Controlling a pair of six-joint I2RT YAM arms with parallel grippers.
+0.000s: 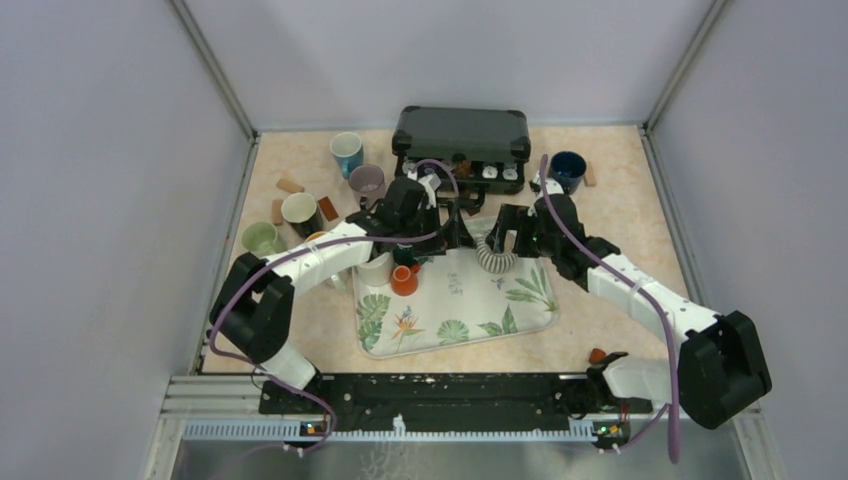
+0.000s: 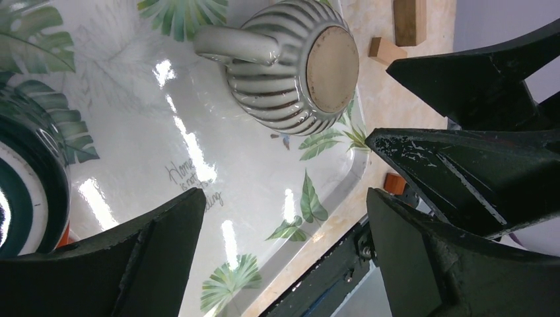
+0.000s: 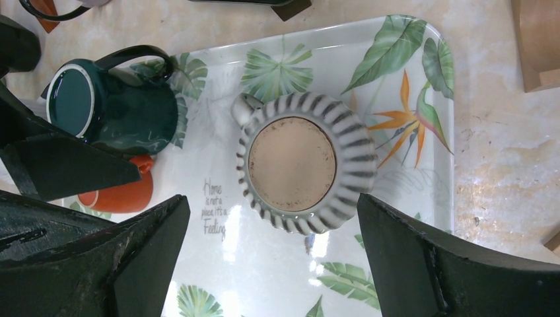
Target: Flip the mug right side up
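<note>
A ribbed grey-white mug (image 1: 497,258) rests on the leaf-patterned tray (image 1: 450,340), its unglazed base (image 3: 290,163) facing up in the right wrist view, its handle (image 2: 238,45) showing in the left wrist view. My left gripper hangs above the tray, open and empty, with the mug ahead of it. My right gripper is open above the mug, nothing between its fingers. The dark fingers of the opposite gripper enter the side of each wrist view.
A dark green mug (image 3: 135,112) and an orange cup (image 1: 404,283) share the tray's left part. More mugs, wooden blocks and a dark case (image 1: 460,135) crowd the left and back. The tray's front and the table's right side are fairly clear.
</note>
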